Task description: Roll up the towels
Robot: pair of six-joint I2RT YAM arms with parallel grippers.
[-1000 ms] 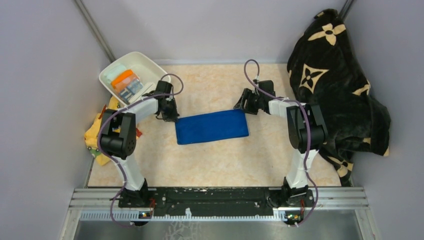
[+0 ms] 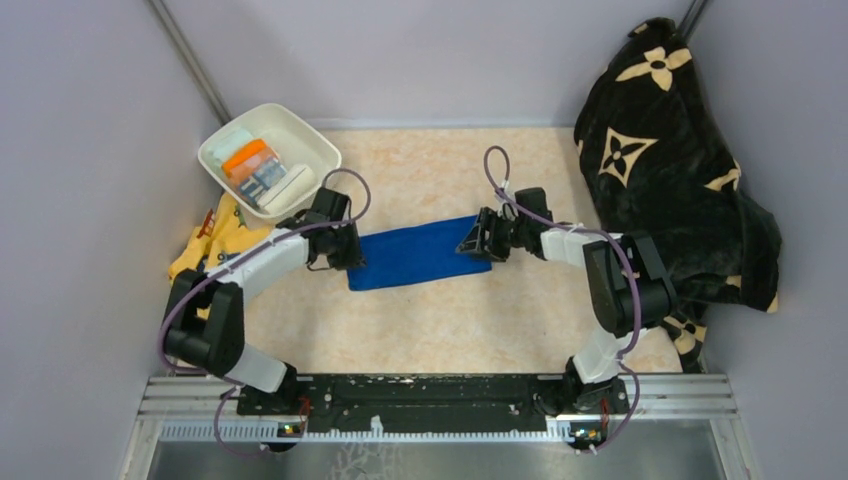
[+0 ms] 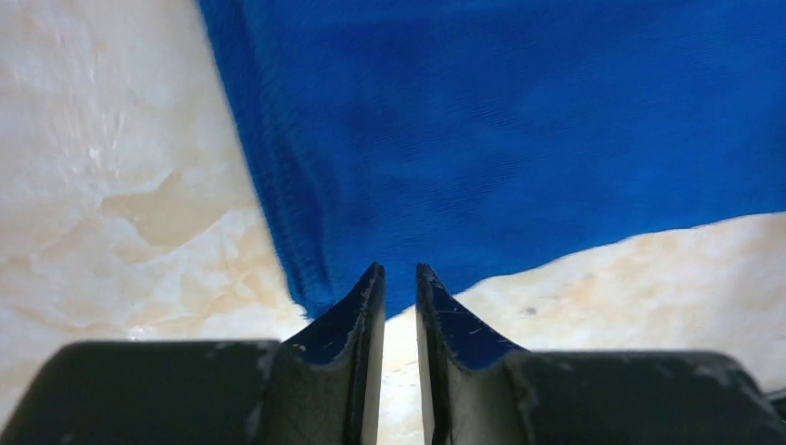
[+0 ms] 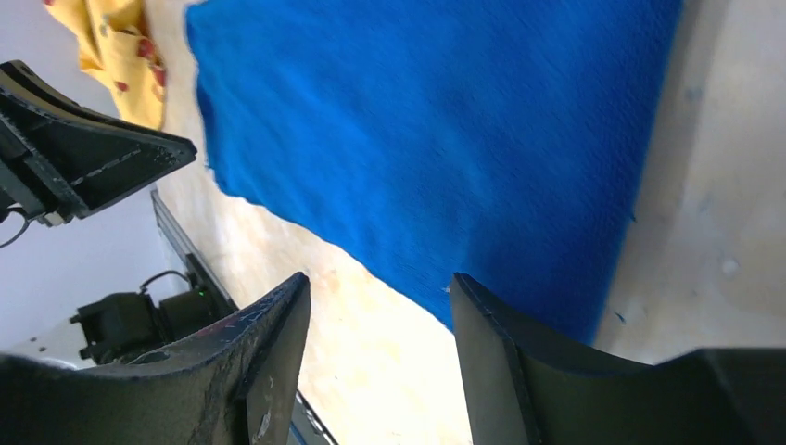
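A blue towel lies flat as a long folded strip across the middle of the table, tilted slightly up to the right. Over its left end hovers my left gripper, its fingers parted by a narrow gap with no cloth pinched between them. In the left wrist view the towel's front left corner shows just beside the left finger. At the other end my right gripper stands open over the towel, its fingertips wide apart. Whether any fingertip touches the cloth cannot be told.
At the back left sits a white bin with packages in it. A yellow cloth lies partly under my left arm. A black patterned blanket is heaped along the right side. The table in front of the towel is clear.
Both grippers have come forward from the towel's back edge, over its left and right ends. Over the last second the towel has shifted slightly left.
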